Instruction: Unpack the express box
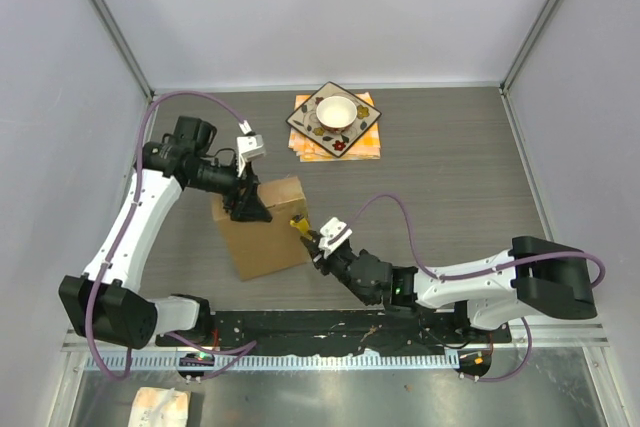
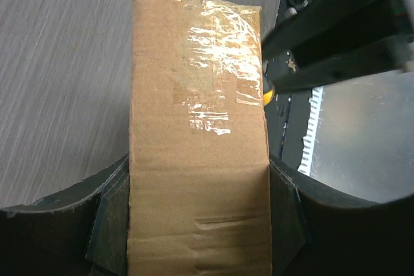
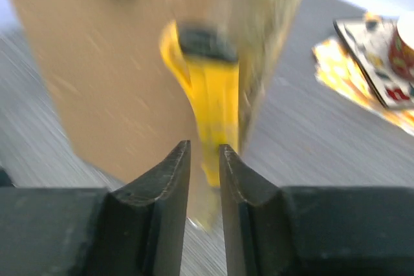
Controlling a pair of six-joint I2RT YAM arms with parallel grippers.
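A cardboard box (image 1: 255,237) with taped seams (image 2: 213,43) is held tilted near the middle-left. My left gripper is shut on its end, the cardboard filling the space between its fingers. My right gripper is at the box's right edge, near a yellow cutter (image 1: 300,224) with a dark top (image 3: 210,88); its fingertips are close together at the cutter's lower end. The right wrist view is blurred, so whether they grip it is unclear.
A patterned square tray with a white bowl (image 1: 336,110) sits on an orange cloth (image 1: 310,152) at the back centre. The table (image 1: 450,167) is clear to the right. The front table edge lies just below both arms.
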